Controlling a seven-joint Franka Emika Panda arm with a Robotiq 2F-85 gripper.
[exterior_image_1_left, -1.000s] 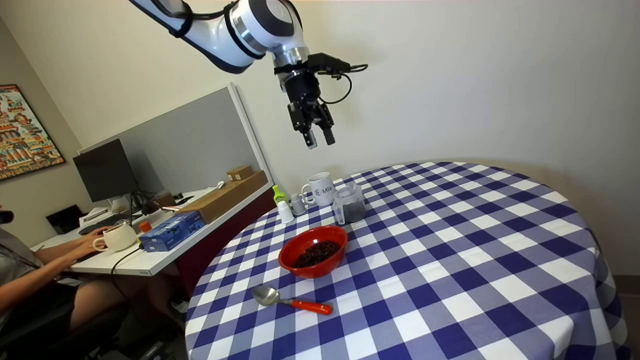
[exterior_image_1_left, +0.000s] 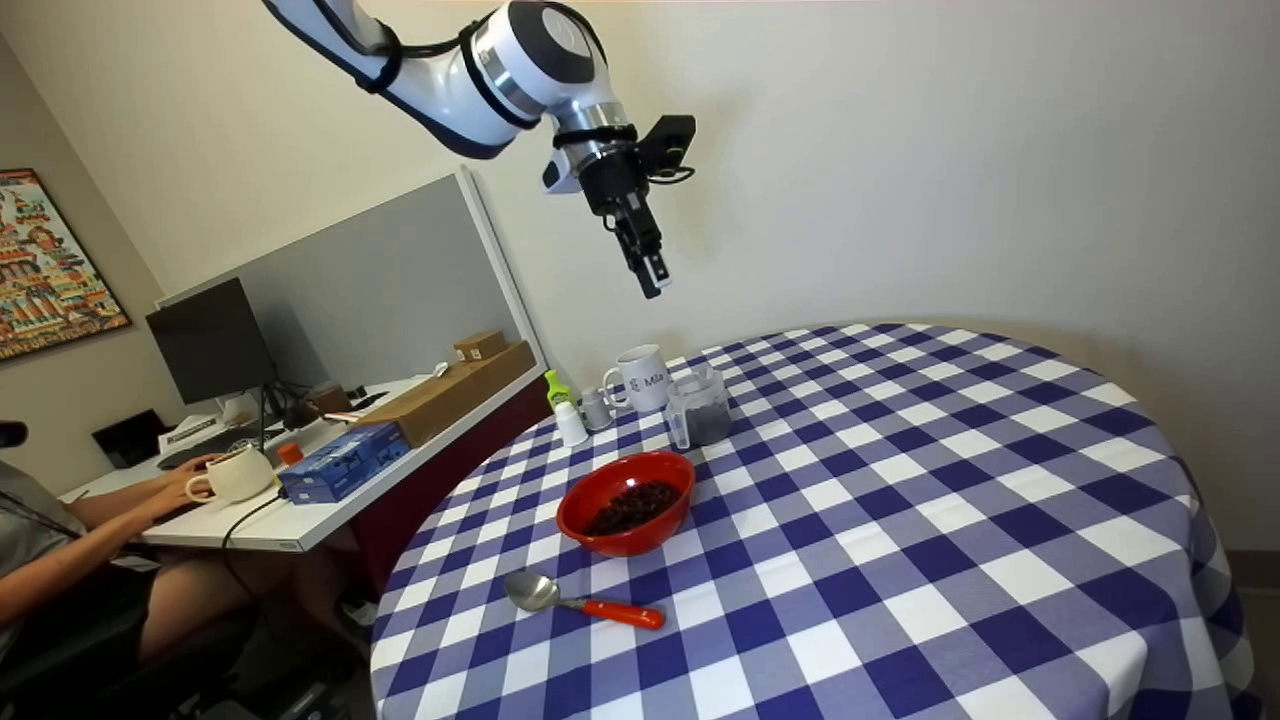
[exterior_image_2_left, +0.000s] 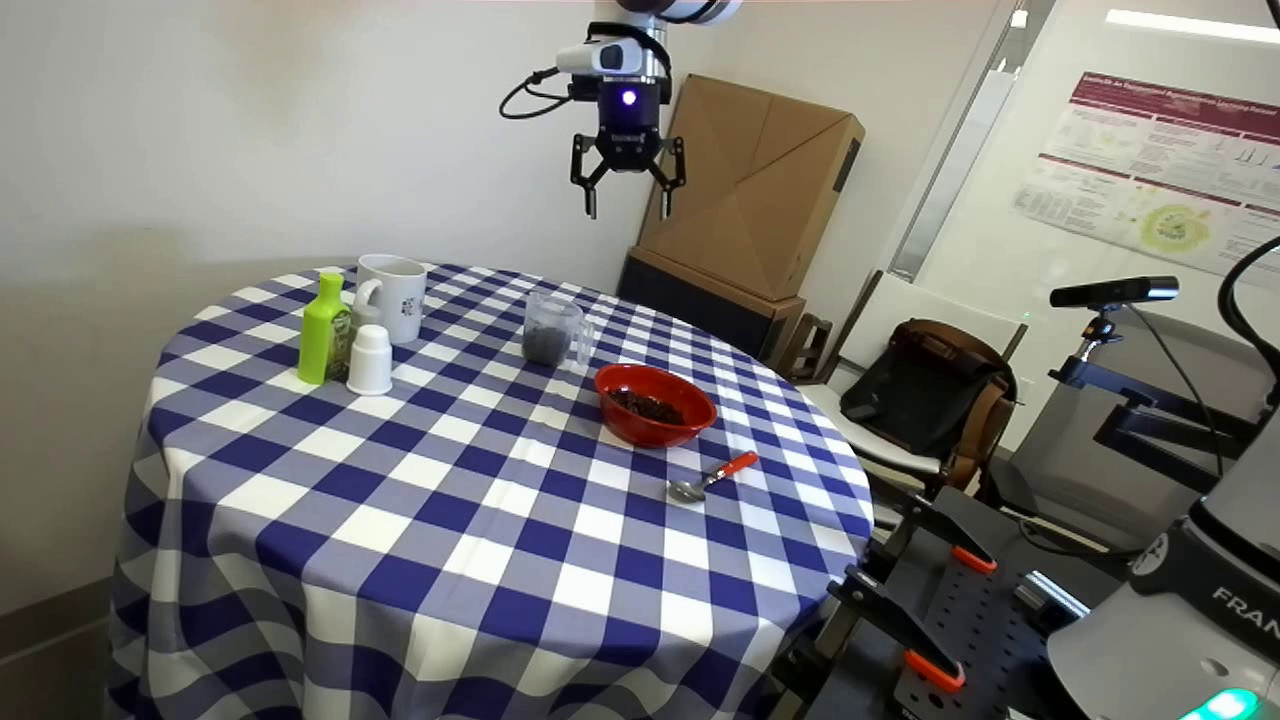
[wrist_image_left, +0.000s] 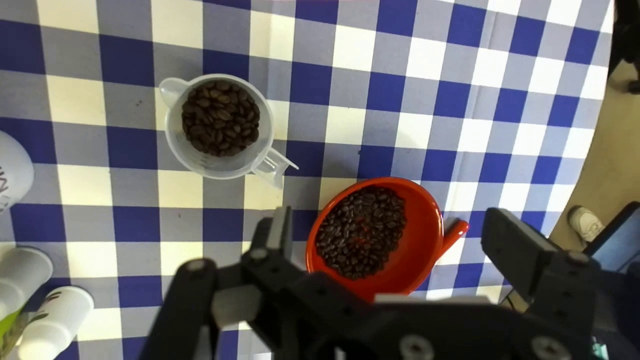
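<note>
High over the checkered table, my gripper (exterior_image_2_left: 629, 214) hangs open, and the space between its fingers is empty. In the wrist view its fingers (wrist_image_left: 279, 231) stand wide on either side of a red bowl (wrist_image_left: 414, 240), which lies far below them. Dark coffee beans (wrist_image_left: 363, 231) cover part of the bowl's floor. A clear measuring cup (wrist_image_left: 219, 170) holds more beans and stands upright, with its handle pointing toward the bowl. Beside the bowl rests a spoon (exterior_image_1_left: 576, 600) with a red handle; in the wrist view the bowl hides most of it.
At one side of the table stand a white mug (exterior_image_2_left: 393, 300), a green bottle (exterior_image_2_left: 317, 330) and a white shaker (exterior_image_2_left: 371, 362), close together. A wide stretch of the tablecloth (exterior_image_2_left: 396, 516) is bare. The wall runs close behind the table.
My gripper has turned about its own axis, so its fingers now nearly line up in exterior view 1. It stays at about the same height. The objects on the table have not moved.
</note>
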